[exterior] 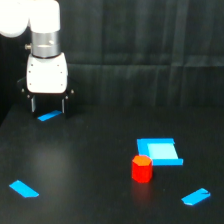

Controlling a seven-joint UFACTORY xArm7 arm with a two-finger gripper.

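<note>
My gripper points down at the back left, its two fingers set wide apart and open. Under it, a small blue strip lies on the dark table, apart from the fingertips as far as I can see. A red, roughly cylindrical block stands right of centre. Just behind it lies a blue tray-like piece with a pale inside; the block hides part of its front edge. One blue strip rests at the front left, another at the front right.
The dark table is bare across the middle and between the front strips. Behind it hangs a black curtain.
</note>
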